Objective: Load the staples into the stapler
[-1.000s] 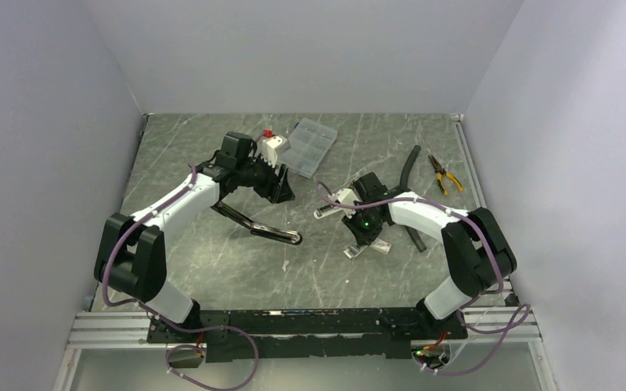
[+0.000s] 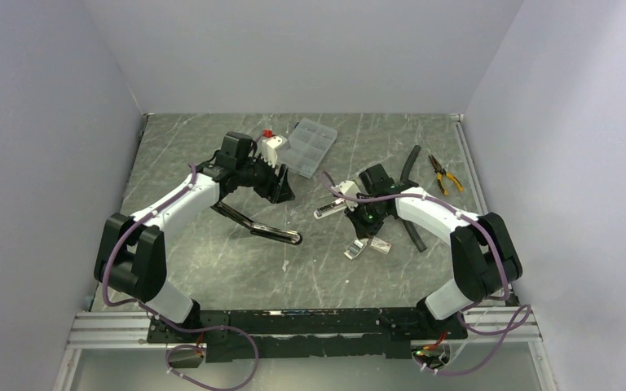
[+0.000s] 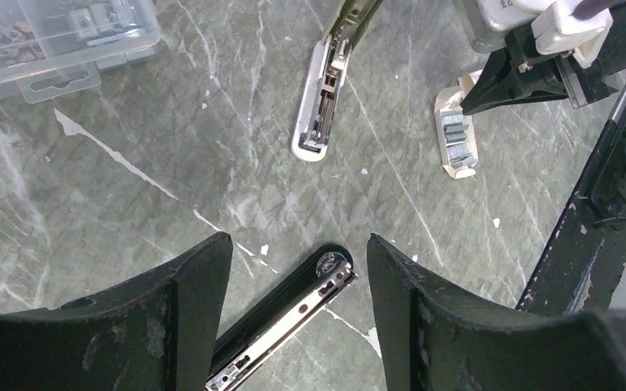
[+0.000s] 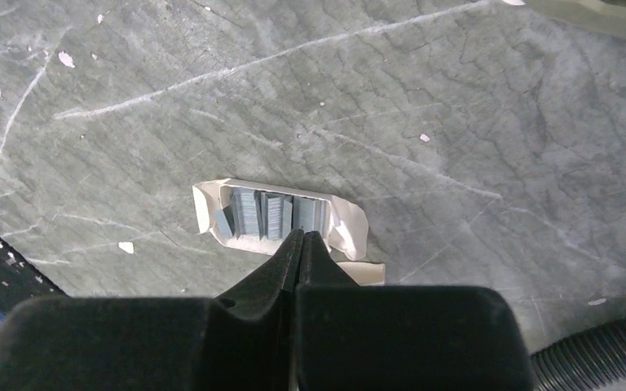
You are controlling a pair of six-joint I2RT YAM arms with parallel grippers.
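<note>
An open staple box [image 4: 285, 191] with several grey staple strips [image 4: 275, 216] inside lies on the table; in the right wrist view it sits just beyond the tips of my right gripper. That gripper is shut, with nothing visible between its fingers. Left of it rests a stapler with a pale base [image 3: 303, 134] and olive upper part [image 3: 363, 16], opened up. A black stapler [image 2: 275, 234] lies opened out at left. My left gripper stands open and empty above the table, the black stapler's end showing between its fingers in the left wrist view.
A second small box [image 2: 381, 245] lies against the staple box. Behind are a clear compartment case [image 2: 310, 147] and, to the right, a black ribbed tube [image 2: 410, 167] and yellow-handled pliers [image 2: 444, 175]. The front middle of the table is bare.
The right arm has shifted slightly to the right and towards the back, uncovering more of the staple box in the top view. My left arm has stayed still.
</note>
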